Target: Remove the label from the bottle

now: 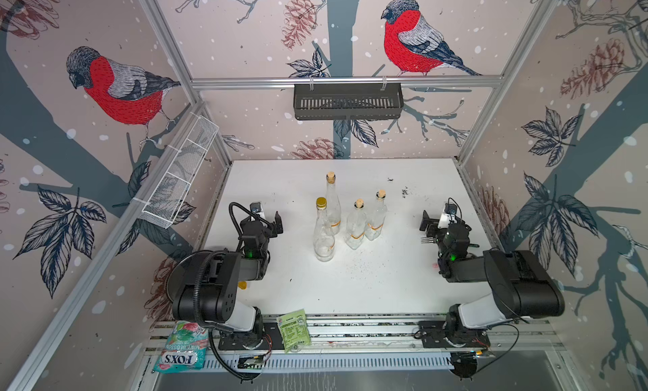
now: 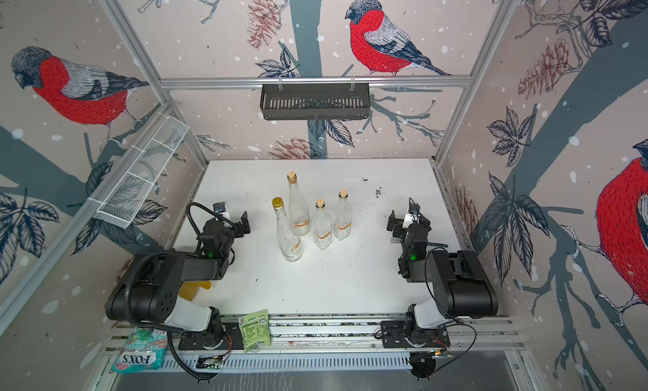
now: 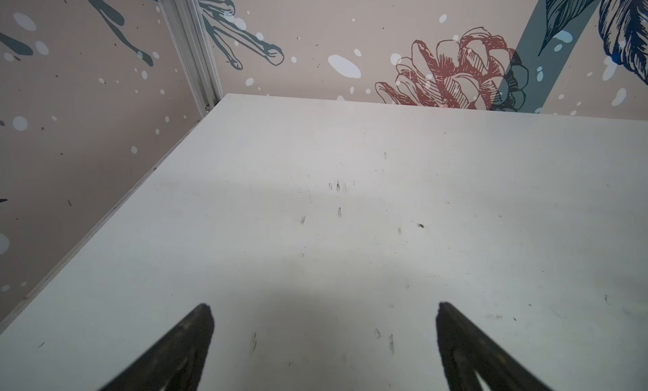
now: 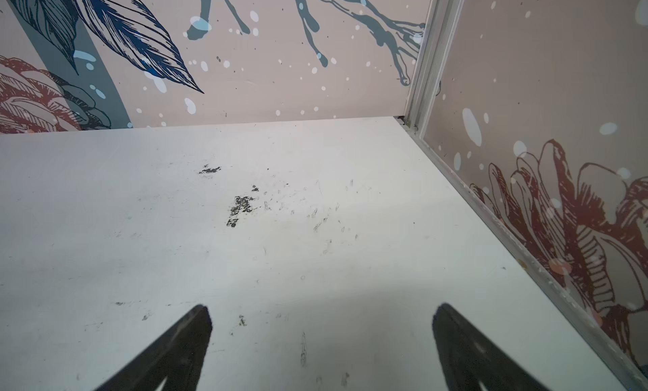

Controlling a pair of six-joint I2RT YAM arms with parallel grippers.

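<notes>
Several clear glass bottles stand upright in the middle of the table. The front left bottle [image 1: 324, 239] has a gold cap; behind it is a tall corked bottle [image 1: 332, 205]. To their right are two shorter corked bottles, one nearer [image 2: 322, 227] and one farther [image 2: 343, 218]. Thin orange bands show low on the bottles; whether these are labels I cannot tell. My left gripper is open and empty, left of the bottles. On the far right, well apart from them, my right gripper also stands open with nothing between its fingers.
Some cutlery [image 1: 427, 240] lies by the right arm. A yellow object [image 2: 194, 288] is partly hidden under the left arm. A dark basket [image 1: 347, 107] hangs on the back wall and a white wire rack [image 1: 179, 171] on the left. The table's front centre is bare.
</notes>
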